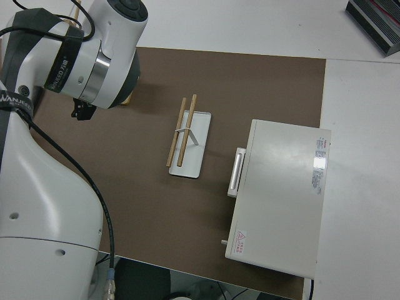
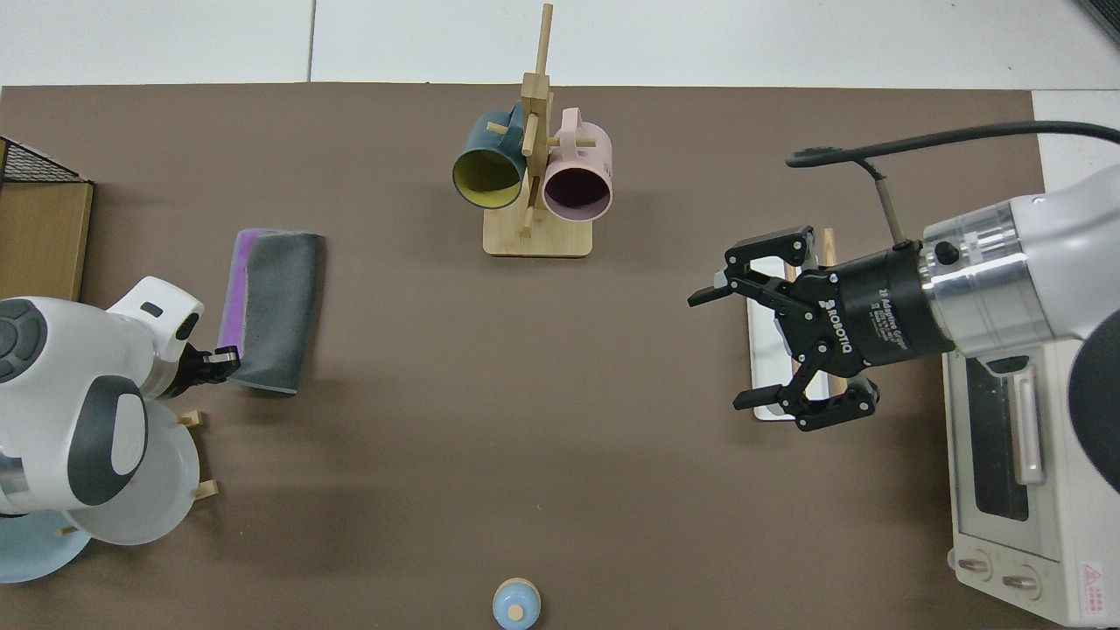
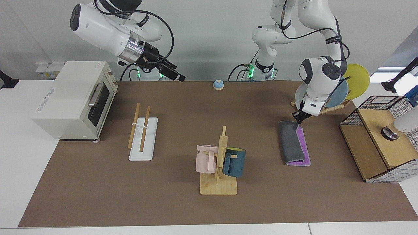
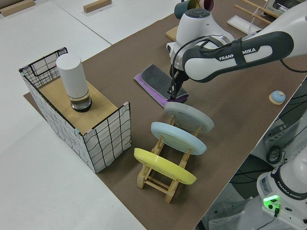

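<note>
In the top view one gripper (image 2: 715,346) reaches from the right, fingers spread open and empty, above a white board (image 2: 767,341) with two wooden rods (image 3: 144,129). The other gripper (image 3: 300,116) points down beside a folded grey-and-purple towel (image 2: 275,310); its fingers are too small to read. A wooden mug tree (image 2: 536,243) holds a teal mug (image 2: 482,170) and a pink mug (image 2: 577,168). Plates (image 4: 163,166) stand in a wooden rack.
A white toaster oven (image 3: 66,109) stands beside the board. A wire-and-wood shelf (image 3: 365,152) holds a white cylinder (image 4: 72,76). A small blue-capped object (image 2: 515,605) lies near the edge. The middle of the brown mat is clear.
</note>
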